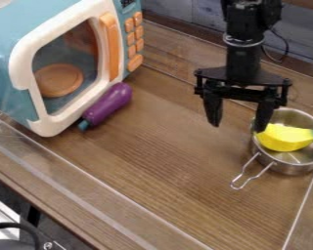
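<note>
My black gripper (238,115) hangs open above the wooden table, just left of and above a steel pot (290,162), with nothing between its fingers. A yellow banana-like piece (284,138) lies in the pot, whose wire handle points toward the front left. A purple toy eggplant (107,104) lies beside a toy microwave (26,54) on the left, which has a round orange plate (59,78) inside.
The middle and front of the table (140,181) are clear. A pale wall runs along the back, and a dark cable shows at the lower left corner.
</note>
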